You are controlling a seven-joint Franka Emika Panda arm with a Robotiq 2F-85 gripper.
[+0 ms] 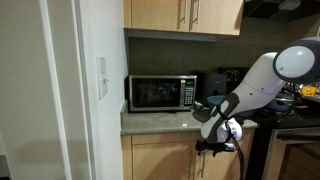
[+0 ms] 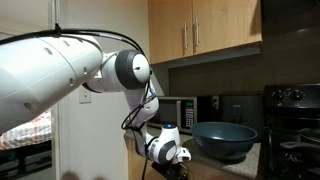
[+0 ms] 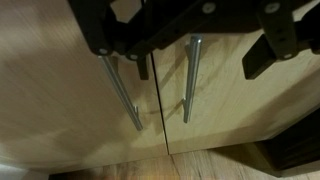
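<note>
Two lower cabinet doors stand closed, side by side, in the wrist view: a left door (image 3: 60,110) and a right door (image 3: 235,105) with a dark seam between them. Each carries a vertical metal bar, the left handle (image 3: 122,93) and the right handle (image 3: 192,80). My gripper is open in front of the doors, its black fingers (image 3: 262,58) apart. The right handle's upper end runs behind the gripper body. No grip on either handle shows. In exterior view 1 the gripper (image 1: 213,148) is low, just under the counter edge.
Above the doors runs a grey counter (image 1: 158,123) with a microwave (image 1: 160,93) on it. A large dark blue bowl (image 2: 225,138) sits near the counter's edge, close to the arm. To the right stands a black stove (image 2: 292,120). Wood floor (image 3: 205,165) lies below the doors.
</note>
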